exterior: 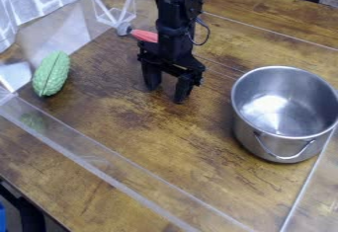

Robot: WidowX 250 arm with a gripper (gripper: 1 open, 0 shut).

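Observation:
The black robot arm reaches down from the top centre to the wooden table, where its gripper (pixel 169 88) hangs low over the middle, its dark fingers apart. Whether anything sits between them is hard to see against the dark wood. Just behind the arm lies a pink-red object (pixel 144 35), partly hidden by it. A green, leafy-textured vegetable-like object (pixel 51 72) lies at the left. A large steel pot (pixel 284 111) stands at the right.
Clear plastic sheets or walls edge the left and front of the work area, with a white piece (pixel 14 76) beside the green object. A small grey piece sits at the left end of the pink item, joined to it. Bare table lies in front and at the back right.

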